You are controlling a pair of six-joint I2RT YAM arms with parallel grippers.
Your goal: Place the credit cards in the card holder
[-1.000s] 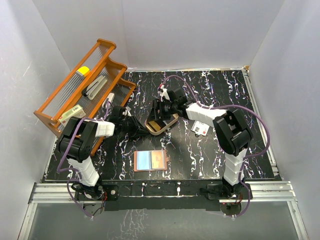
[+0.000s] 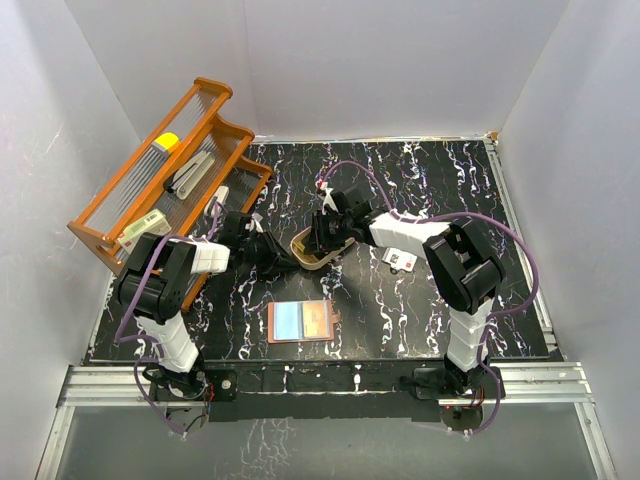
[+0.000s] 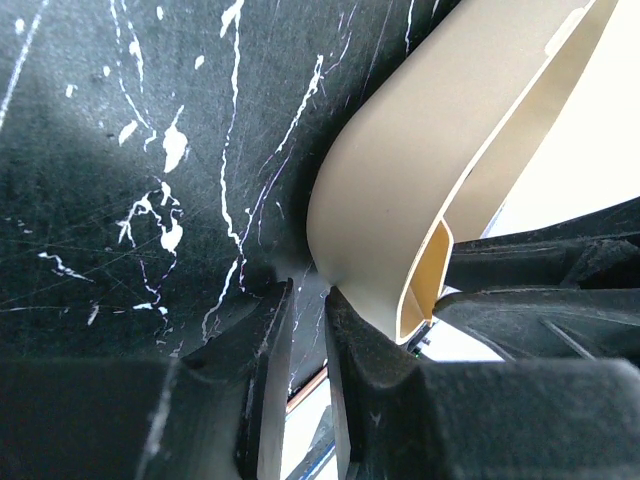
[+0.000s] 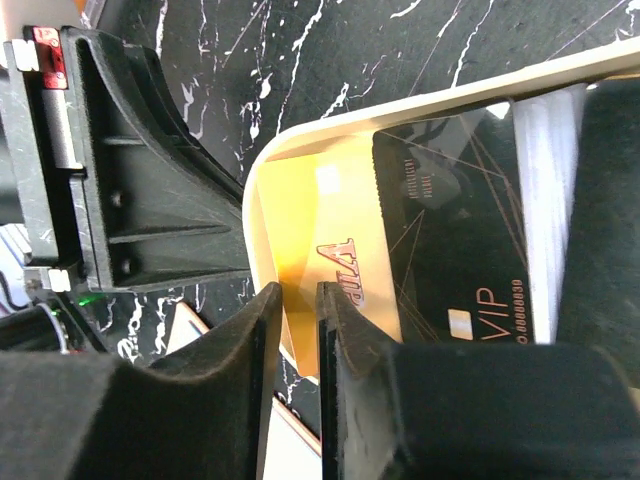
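The cards lie in a beige oval tray at the table's centre. In the right wrist view, a yellow card is at the tray's end, beside a black VIP card. My right gripper reaches into that end, its fingers apart, with part of the yellow card showing in the gap; whether they touch it I cannot tell. My left gripper stands low outside the tray's end wall, narrowly open, nothing between its fingers. The card holder lies open in front, showing a blue and a tan panel.
An orange-brown rack with several items stands at the back left. A small white-and-grey object lies right of the tray. Free table shows at the back right and front right.
My right gripper has come down into the left end of the tray, covering more of the cards in the top view. The left arm and the card holder stay put.
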